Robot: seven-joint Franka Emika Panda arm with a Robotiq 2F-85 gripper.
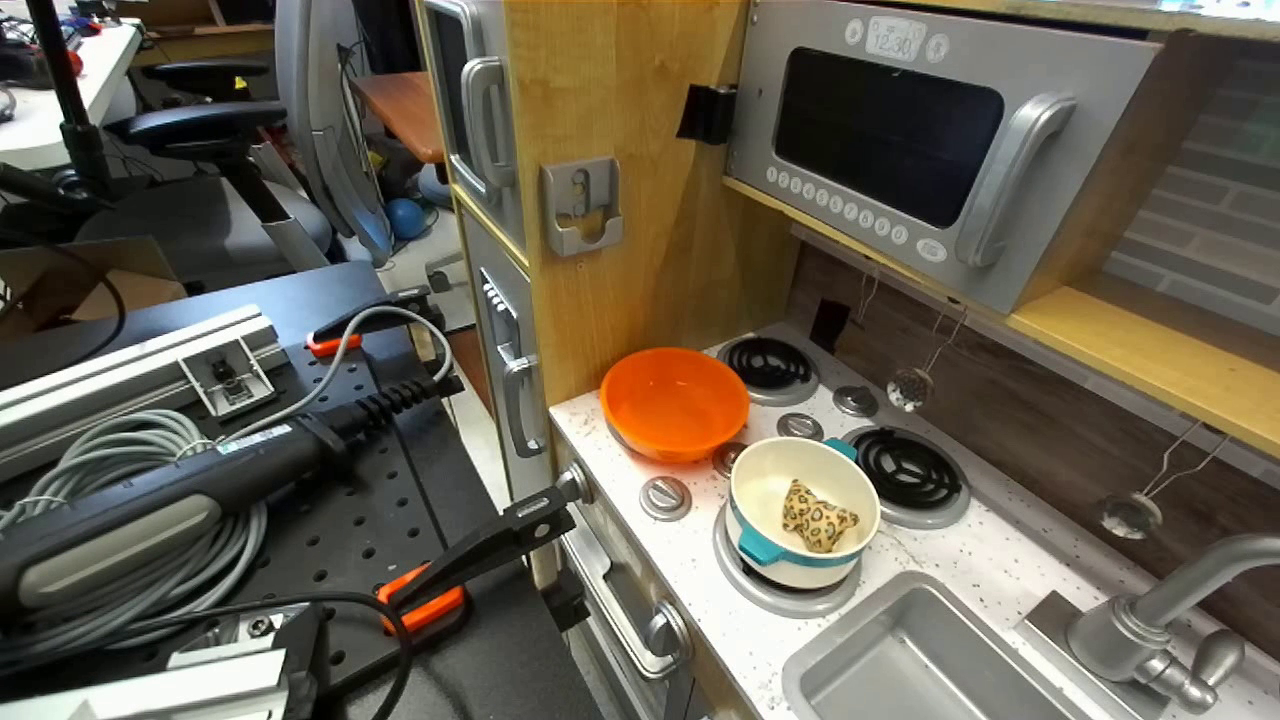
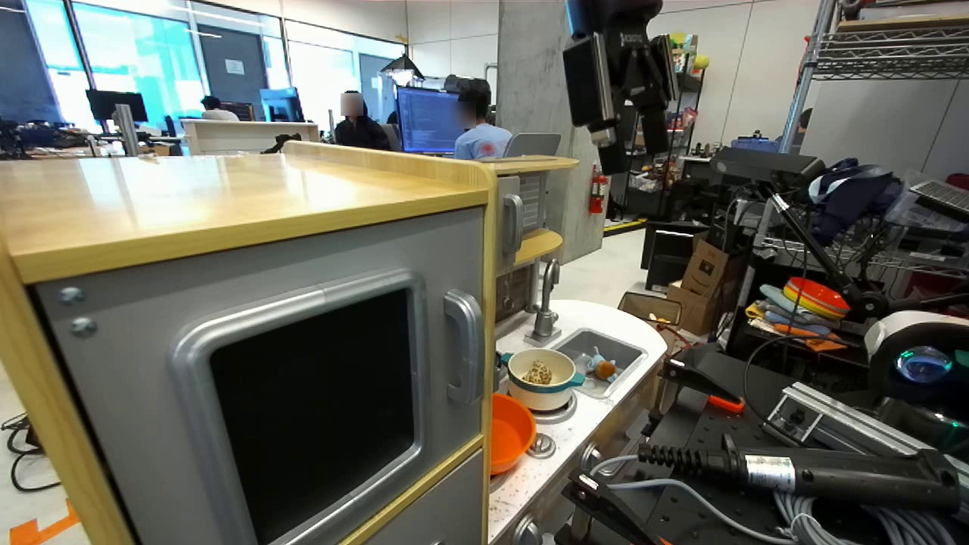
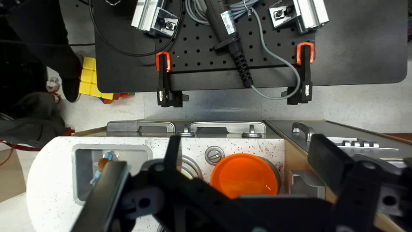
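High above the play kitchen, my gripper [image 2: 633, 141] hangs in the second exterior view, its fingers apart with nothing between them. The wrist view also shows the fingers spread wide, over the counter. An orange bowl [image 1: 675, 404] rests on the counter beside the wooden side panel. Next to it, on a front burner, stands a cream pot [image 1: 764, 474] with teal handles. A leopard-print plush piece [image 1: 818, 516] lies inside the pot. In the sink [image 2: 595, 390] there is a small blue and orange toy [image 2: 601, 365]. The gripper hides most of the pot in the wrist view.
The microwave [image 1: 888, 138] and its shelf overhang the back of the counter, with utensils [image 1: 909, 388] hanging beneath. A faucet [image 1: 1128, 630] rises behind the sink. Across a gap stands a black table [image 3: 359, 50] with clamps and cables. Around my gripper the air is clear.
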